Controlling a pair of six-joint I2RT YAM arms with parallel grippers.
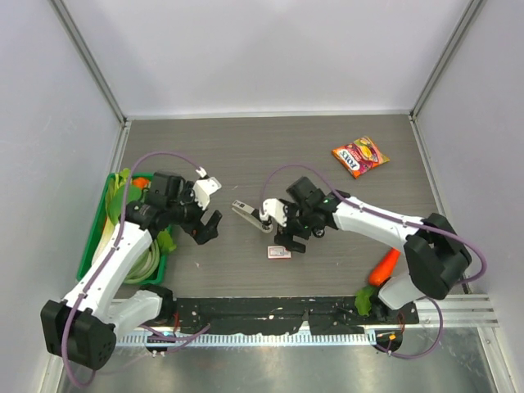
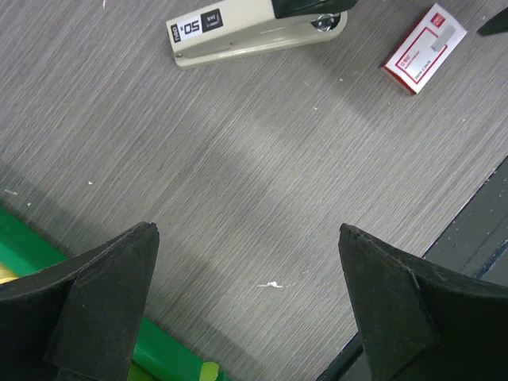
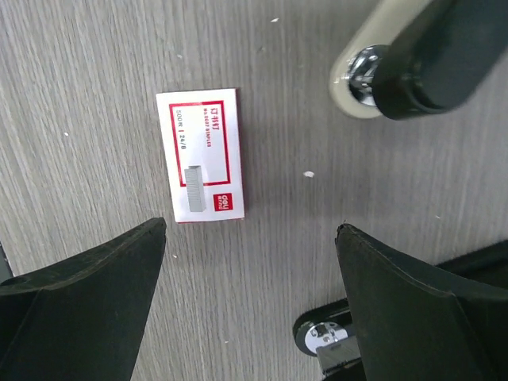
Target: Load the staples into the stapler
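A white staple box with red print [image 1: 279, 252] lies on the table; its top carries a grey strip shape in the right wrist view, and I cannot tell whether that is printed. Left of it rests a cream stapler with a black top [image 2: 258, 28]. Another black body with a silver end [image 3: 321, 337] shows at lower right in the right wrist view, mostly hidden. My right gripper hovers over the table by the staple box, fingers apart and empty. Left of the cream stapler, my left gripper [image 1: 210, 228] stands open, nothing between its fingers.
At the left a green basket [image 1: 85, 254] holds vegetables. A red snack bag [image 1: 360, 155] lies at the back right, a carrot [image 1: 385, 267] at the front right. The table's back middle is clear.
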